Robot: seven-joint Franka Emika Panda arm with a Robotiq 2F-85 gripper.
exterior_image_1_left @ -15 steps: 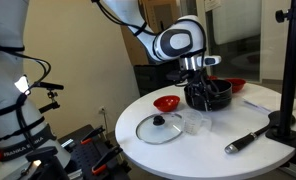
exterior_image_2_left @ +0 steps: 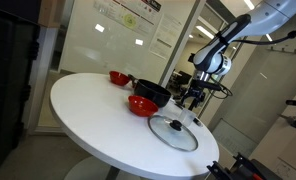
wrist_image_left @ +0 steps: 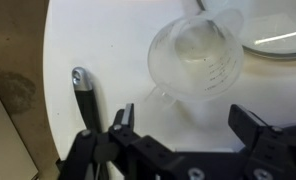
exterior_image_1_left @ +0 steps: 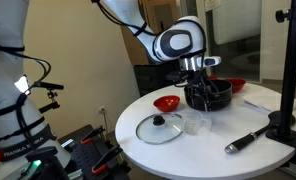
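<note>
With its fingers spread wide, my gripper shows nothing between them in the wrist view. Just beyond the fingertips stands a clear plastic cup (wrist_image_left: 196, 62) with a small handle pointing back toward the fingers. The same cup (exterior_image_1_left: 196, 123) is on the white table in exterior view 1, in front of the black pot (exterior_image_1_left: 220, 99). There the gripper (exterior_image_1_left: 196, 91) hangs above the table, close to the pot, and its fingers are hard to make out. A glass lid (exterior_image_1_left: 146, 130) with a black knob lies beside the cup.
A black-handled utensil (exterior_image_1_left: 246, 139) lies near the right of the table, by a black post (exterior_image_1_left: 286, 80). One red bowl (exterior_image_2_left: 142, 106) sits near the pot, another red bowl (exterior_image_2_left: 119, 77) farther off. The table's front (exterior_image_1_left: 193, 160) is bare.
</note>
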